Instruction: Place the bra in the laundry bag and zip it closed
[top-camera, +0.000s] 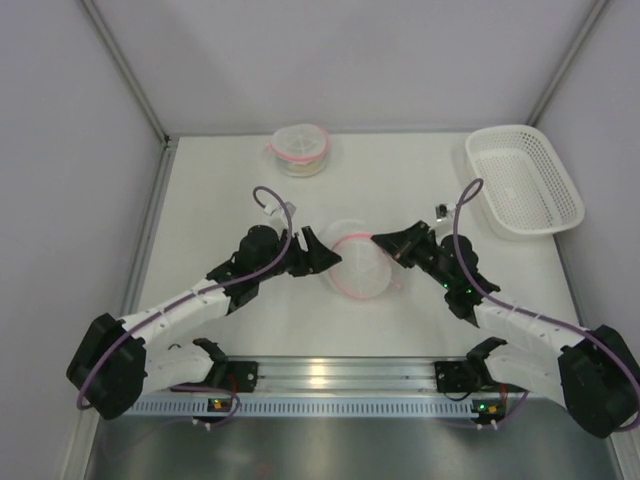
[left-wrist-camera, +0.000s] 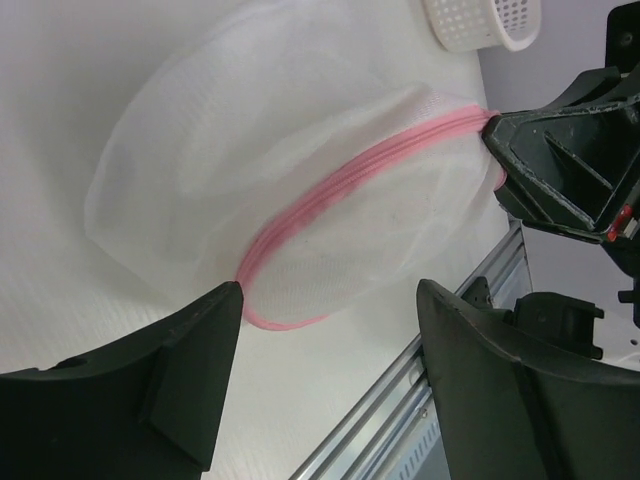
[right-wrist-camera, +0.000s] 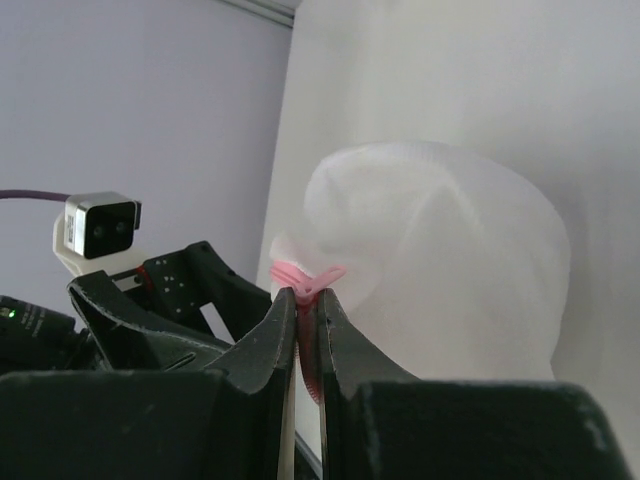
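A white mesh laundry bag (top-camera: 363, 278) with a pink zip band hangs between my two grippers, over the middle of the table. My right gripper is shut on its gathered pink edge (right-wrist-camera: 306, 278). The left gripper stands part open at the bag's left side. In the left wrist view, the lower pink trim (left-wrist-camera: 285, 323) shows between its spread fingers, and no grip on it can be seen. No bra can be made out in any view; whether one lies inside the bag is hidden.
Another round mesh bag with pink trim (top-camera: 300, 147) stands at the back of the table. At the back right is a white perforated basket (top-camera: 477, 160). Bare table (top-camera: 205, 185) surrounds these, while the metal rail (top-camera: 345, 372) runs along the front.
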